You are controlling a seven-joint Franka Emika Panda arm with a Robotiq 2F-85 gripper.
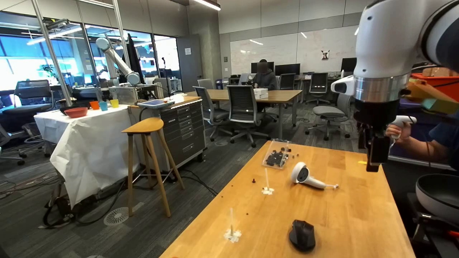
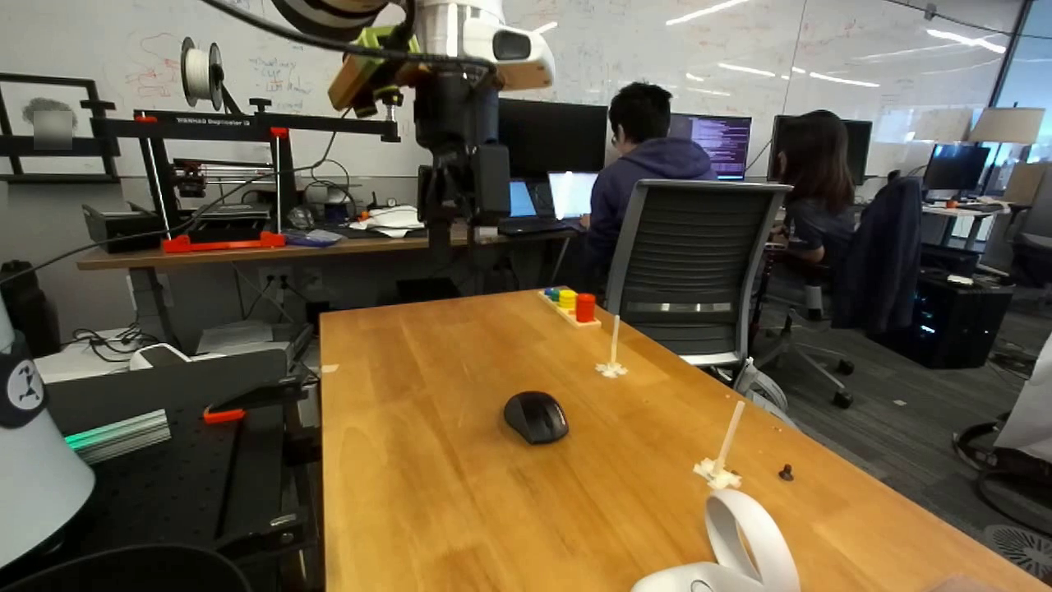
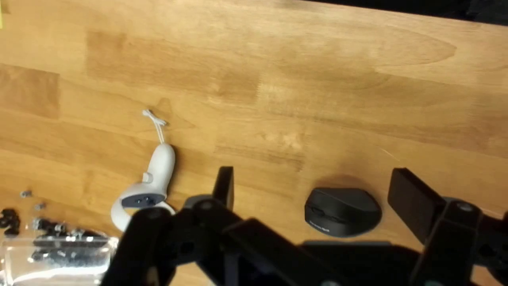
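A black computer mouse (image 1: 302, 235) lies on the bare wood of the table, also seen mid-table in exterior view 2 as the dark mouse (image 2: 537, 416). My gripper (image 1: 372, 165) hangs high above the table's right side, pointing down. Its fingers (image 3: 414, 205) stand wide apart in the wrist view, open and holding nothing. The mouse (image 3: 343, 212) appears between them there, but well below. A white hand controller (image 3: 159, 171) with a ring and wrist cord rests to the left in that view.
A clear box (image 1: 276, 155) of small dark parts sits at the table's far end. Two thin upright sticks (image 1: 232, 221) are taped near the left edge. A shape toy (image 2: 574, 306) stands on the table. The table's right side is clear.
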